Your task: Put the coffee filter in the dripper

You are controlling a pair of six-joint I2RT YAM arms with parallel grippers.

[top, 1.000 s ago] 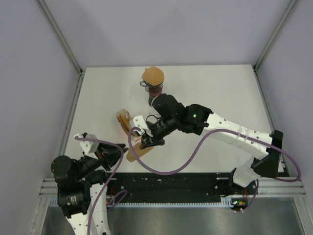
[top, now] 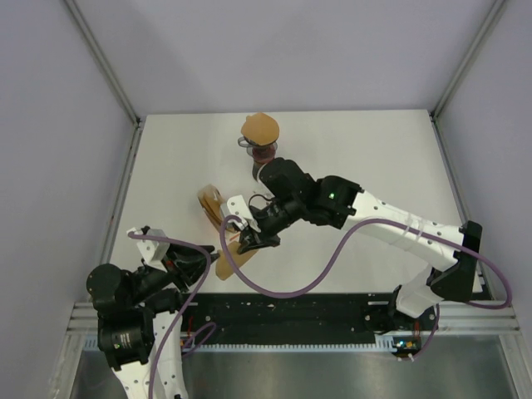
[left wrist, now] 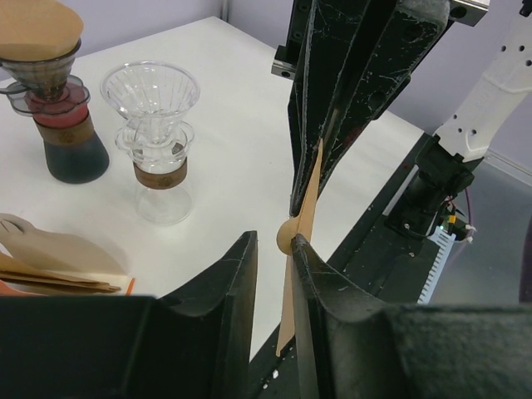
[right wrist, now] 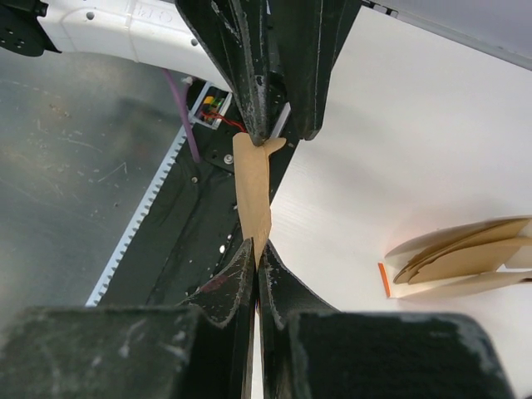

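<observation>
A tan paper filter point(top: 229, 260) is held upright between my grippers near the table's front edge. My right gripper is shut on it. My left gripper has its fingers around the filter's edge, as the left wrist view shows; they look slightly apart, and whether they pinch it is unclear. An empty clear dripper point(left wrist: 150, 96) sits on a glass carafe in the left wrist view, mostly hidden by the right arm from above.
A second dripper with a tan filter point(top: 260, 129) on a dark-filled carafe stands at the back. A holder of filters point(top: 209, 204) is at centre left. The table's right side and back corners are clear.
The filter between the grippers has shifted slightly in shape or angle in the top view; the arms look almost unmoved.
</observation>
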